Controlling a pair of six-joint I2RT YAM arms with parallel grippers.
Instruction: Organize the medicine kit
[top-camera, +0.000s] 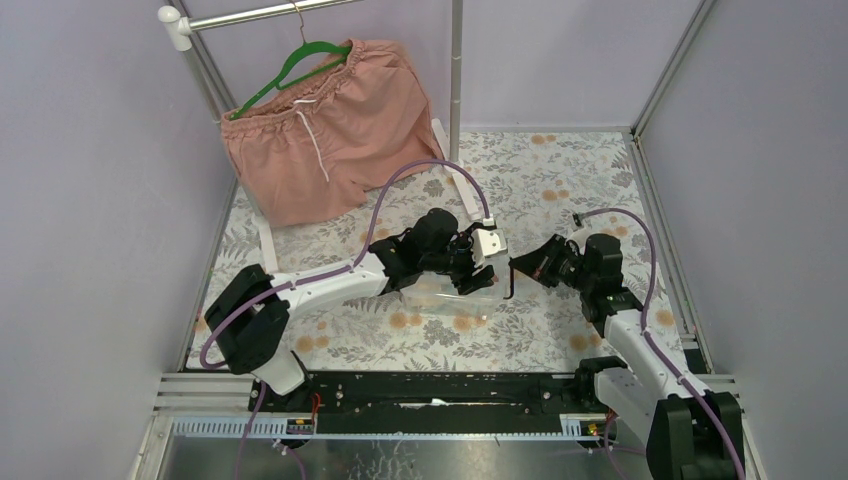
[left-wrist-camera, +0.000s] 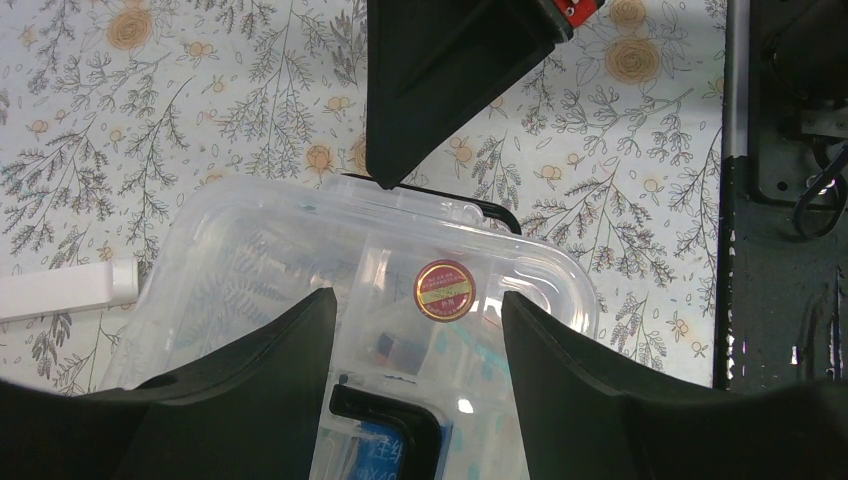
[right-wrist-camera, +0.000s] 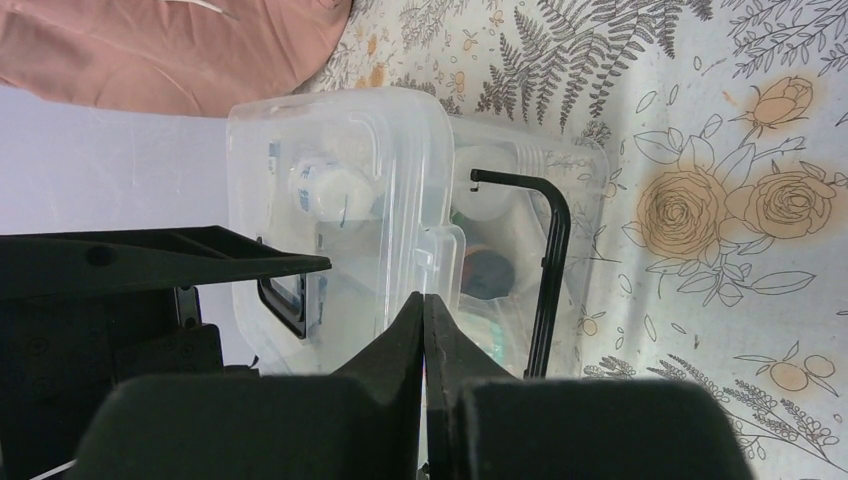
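Note:
The medicine kit is a clear plastic box (left-wrist-camera: 250, 230) with a round red-and-gold label (left-wrist-camera: 445, 290) and dark handles. Through its wall, bottles (right-wrist-camera: 335, 190) and other items show in the right wrist view. My left gripper is over the box, fingers apart, with the lid visible in the gap. One of its fingers (right-wrist-camera: 285, 265) reaches across the lid. My right gripper is shut at the box's side, its tips just below a clear latch tab (right-wrist-camera: 440, 262) and left of the black handle (right-wrist-camera: 547, 270). Nothing clearly shows between those tips.
Pink shorts (top-camera: 335, 140) hang from a green hanger (top-camera: 290, 75) at the back left. A white bar (left-wrist-camera: 70, 288) lies near the box. The patterned tabletop (top-camera: 570, 190) is bare behind and to the right of the box.

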